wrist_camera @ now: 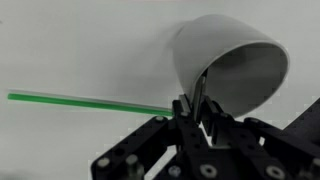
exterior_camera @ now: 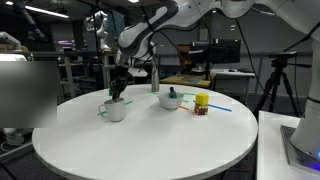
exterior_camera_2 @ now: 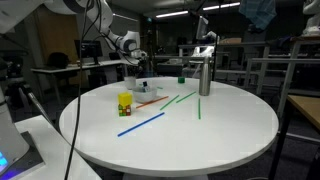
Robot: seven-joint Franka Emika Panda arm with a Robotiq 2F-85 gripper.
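Observation:
A light grey mug (exterior_camera: 115,112) is on the left part of the round white table, its handle to the left in exterior view 1. In the wrist view the mug (wrist_camera: 205,42) shows its open mouth and appears tilted. My gripper is shut on the mug's rim, with its narrow fingers at the near edge of the mouth. From exterior view 1, the dark gripper (exterior_camera: 115,97) reaches down to the mug from above. Whether the mug's base touches the table is unclear.
A green stick (wrist_camera: 90,102) lies beside the mug. To its right stand a white bowl (exterior_camera: 172,101) with a dark item inside and a yellow block (exterior_camera: 202,100). Blue (exterior_camera_2: 141,124) and red (exterior_camera_2: 152,103) sticks lie around them. A metal bottle (exterior_camera_2: 206,78) stands farther off. The table's front is clear.

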